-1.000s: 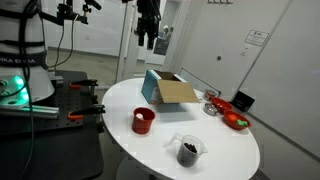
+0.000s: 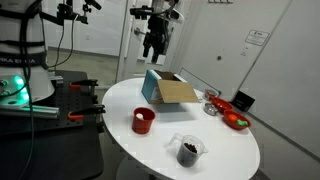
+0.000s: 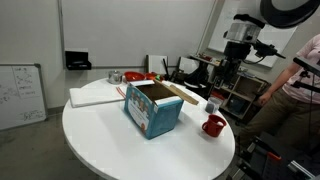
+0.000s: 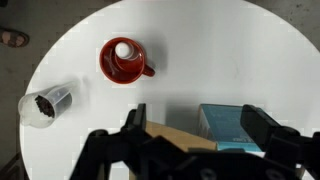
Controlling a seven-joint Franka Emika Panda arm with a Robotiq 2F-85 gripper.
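Note:
My gripper hangs in the air above the white table, its two fingers spread wide with nothing between them. Below it in the wrist view stands a blue box (image 4: 228,124) with its brown cardboard flap (image 4: 172,136) folded out; the gripper partly covers both. A red mug (image 2: 143,124) with a small white item (image 4: 124,50) inside sits near the table's edge. Beside it is a clear cup (image 2: 189,151) holding something dark. In exterior view 2 the box (image 3: 148,118) is open at the top, and the gripper (image 3: 225,80) is up to its right.
Along the far side of the white table (image 3: 95,145) are a metal pot (image 3: 115,77) and a red bowl (image 2: 236,120). A white flat piece (image 3: 93,95) lies near the far left edge in exterior view 2. The front left of the table is bare there.
In exterior view 1 the arm has shifted slightly, with the gripper a little lower and nearer the box. The things on the table have stayed put.

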